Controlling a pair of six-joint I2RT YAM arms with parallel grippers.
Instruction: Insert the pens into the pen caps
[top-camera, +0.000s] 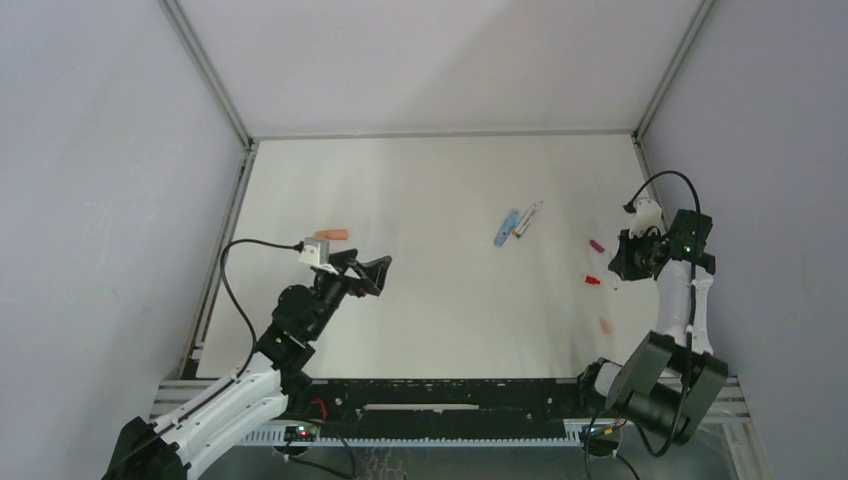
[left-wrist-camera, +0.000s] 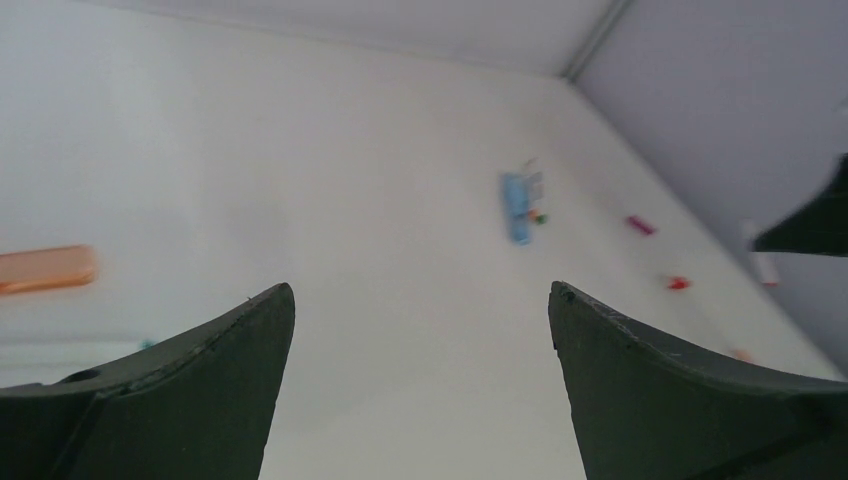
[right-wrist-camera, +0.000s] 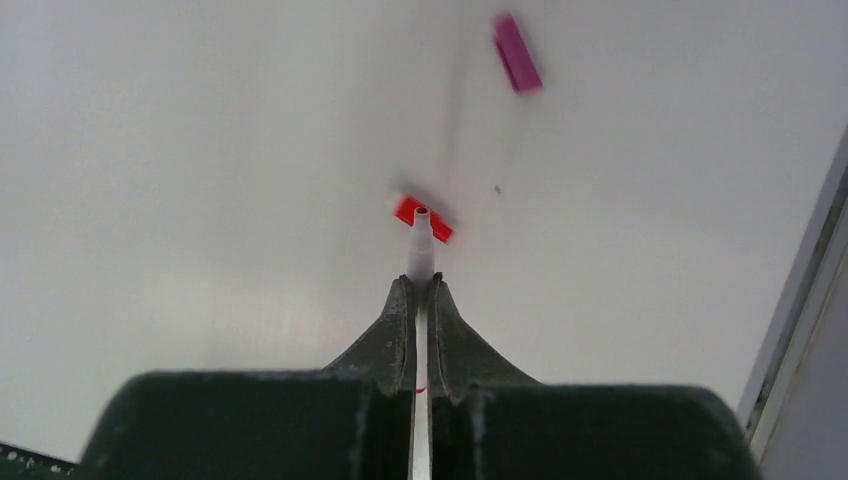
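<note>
In the right wrist view a white pen (right-wrist-camera: 421, 255) with a bare tip stands between the fingers of my right gripper, which is shut on it. The tip points away from the gripper, above the table. Beyond it lies a red cap (right-wrist-camera: 427, 219), partly covered by the tip. A purple cap (right-wrist-camera: 517, 55) rests farther up, blurred. The left gripper is open and empty, its fingers (left-wrist-camera: 220, 370) wide apart. At the left of the left wrist view shows part of a white pen (left-wrist-camera: 70, 353).
An orange highlighter (top-camera: 332, 234) lies near the left arm. Right of centre, a blue highlighter (top-camera: 506, 228) lies alongside white pens (top-camera: 528, 219). A pale orange cap (top-camera: 605, 326) is near the right front. The table's middle is clear.
</note>
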